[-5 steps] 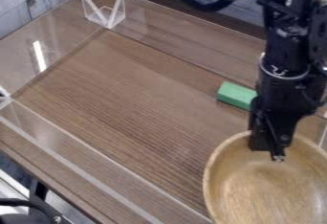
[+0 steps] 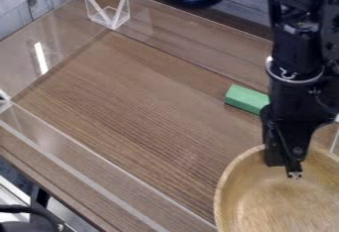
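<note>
The black gripper (image 2: 284,147) hangs at the right over the rim of a large tan bowl (image 2: 276,201), which fills the lower right corner and runs out of view. Its fingertips are down at the bowl's near-upper rim; whether they are open or shut on anything is unclear. A green block (image 2: 245,99) lies on the wooden table (image 2: 133,97), just left of and behind the gripper, partly hidden by it.
A clear plastic stand (image 2: 109,10) sits at the back left. Transparent strips run along the table's left edge. The middle and left of the table are bare. Dark cables show at the lower left.
The gripper has shifted slightly, and the bowl's rim sits a little differently than a second ago. The green block is unmoved.
</note>
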